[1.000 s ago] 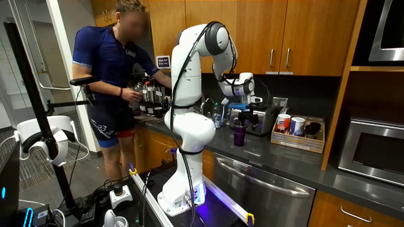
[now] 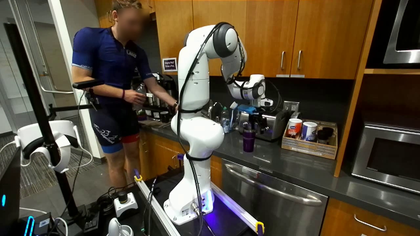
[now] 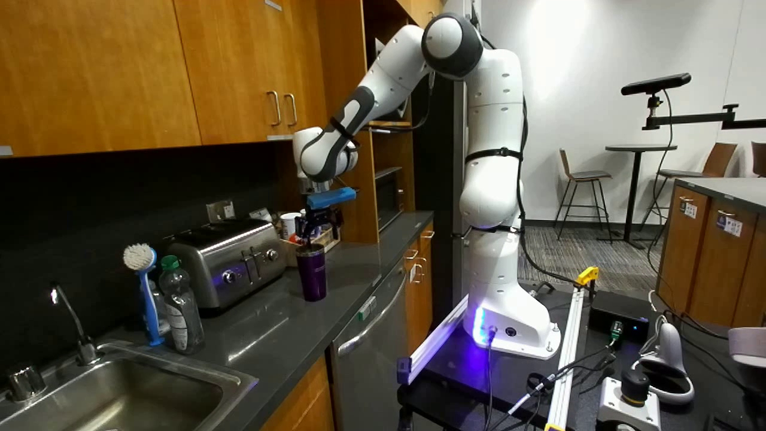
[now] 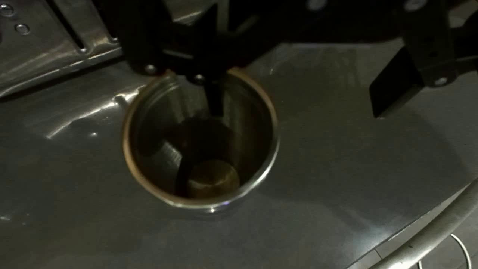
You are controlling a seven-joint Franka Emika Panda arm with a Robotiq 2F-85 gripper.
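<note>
A purple tumbler [image 2: 248, 142] stands upright on the grey counter, in front of the toaster. From above, the wrist view shows the tumbler [image 4: 251, 134] without a lid, its metal inside visible down to the bottom. My gripper is open right over it. One of its dark fingers [image 4: 215, 101] reaches across the rim into the mouth, while the other is well outside to the right. The tumbler's right wall and rim show between them. In exterior view 2 the black gripper [image 3: 310, 233] hangs at the top of the tumbler [image 3: 312, 275]; whether a finger touches the wall, I cannot tell.
Close behind the tumbler is the steel toaster [image 3: 226, 258]. A box [image 2: 311, 147] of canisters sits to its right in exterior view 1. Beside the sink [image 3: 143, 395] stand a bottle [image 3: 181, 309] and brush [image 3: 147, 287]. A person [image 2: 114, 74] stands at the counter's far left.
My gripper and wrist have risen very slightly over the tumbler, which has stayed in place. The person has shifted left, with the outstretched hand lower.
</note>
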